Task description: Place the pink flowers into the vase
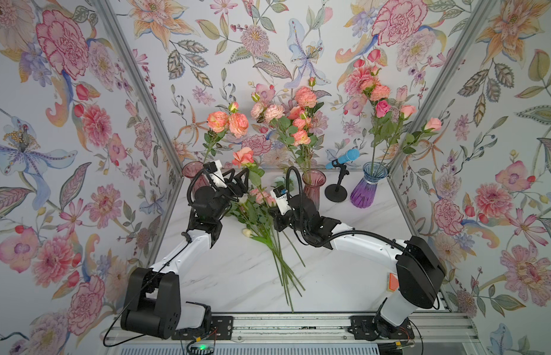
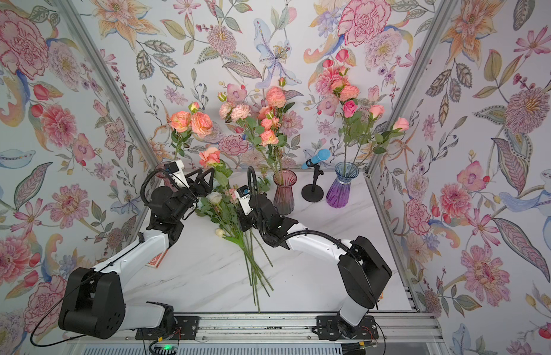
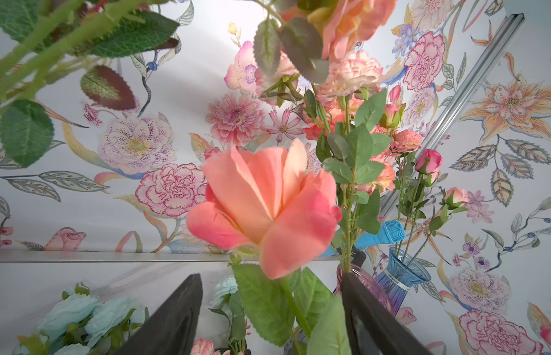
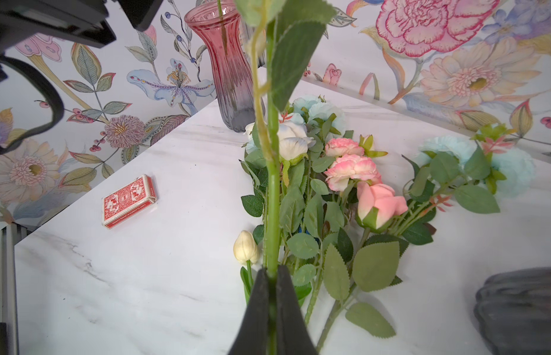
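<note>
A pink-coral rose (image 3: 269, 207) stands upright on its long green stem (image 4: 272, 195). My right gripper is shut on that stem, low down from the bloom. My left gripper is open, its fingers on either side of the stem and leaves just below the bloom, apart from them as seen in the left wrist view. Behind the left gripper at the back left is a pink vase (image 1: 190, 169) with coral flowers (image 1: 228, 122). A second pink vase (image 1: 313, 188) with flowers stands at centre back, and a purple-blue vase (image 1: 364, 189) with pink roses at back right.
A pile of loose flowers (image 4: 352, 171), pink, white and pale blue, lies on the table under the rose. A blue microphone (image 1: 344, 158) on a black stand is between two vases. A red card box (image 4: 129, 201) lies on the table. The front table area has flower stems lying across it.
</note>
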